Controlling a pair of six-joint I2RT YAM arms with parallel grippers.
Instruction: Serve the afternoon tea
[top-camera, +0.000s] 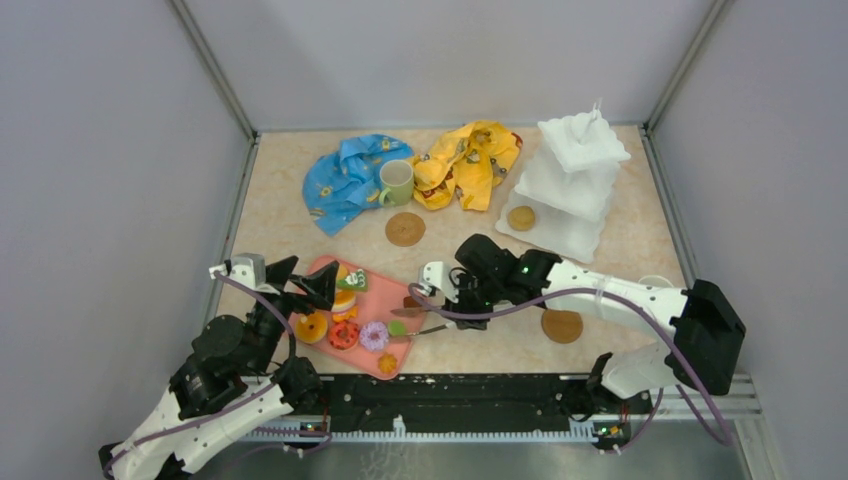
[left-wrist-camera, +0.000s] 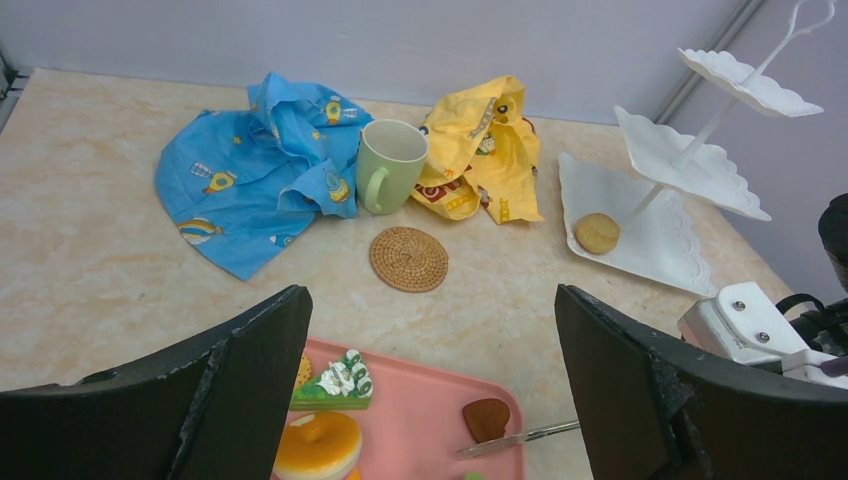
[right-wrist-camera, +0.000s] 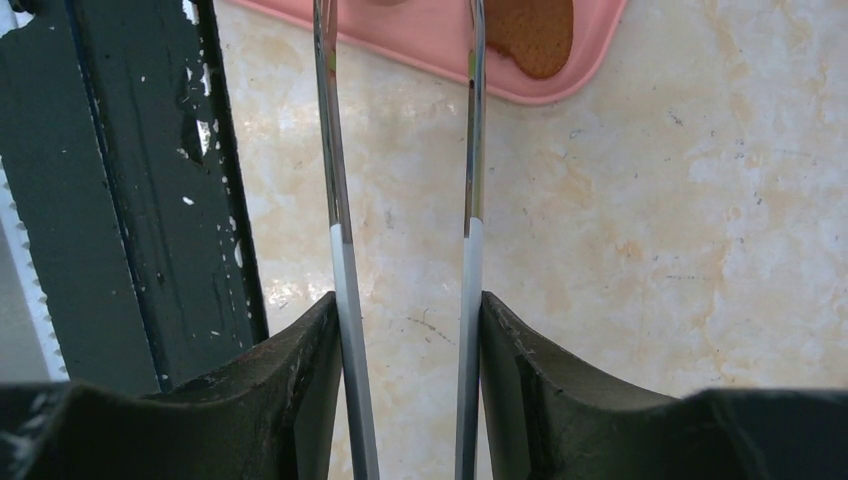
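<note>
A pair of metal tongs (right-wrist-camera: 472, 180) with white grip ends sits between the fingers of my right gripper, its prongs spread apart. The tong tips reach over the right side of the pink tray (left-wrist-camera: 410, 420). In the top view a green piece (top-camera: 398, 327) shows between the tips; whether they touch it I cannot tell. By the upper prong lies a brown piece (left-wrist-camera: 487, 419). The tray also holds a purple donut (top-camera: 374, 336), a red donut (top-camera: 344, 335) and other pastries. My left gripper stands open and empty over the tray's left side.
A white tiered stand (top-camera: 560, 185) rises at the back right, a round pastry (left-wrist-camera: 597, 233) on its lowest tier. At the back stand a green mug (left-wrist-camera: 391, 165), a blue cloth (left-wrist-camera: 260, 160) and a yellow cloth (left-wrist-camera: 485, 150). Woven coasters (top-camera: 405, 229) lie on the table.
</note>
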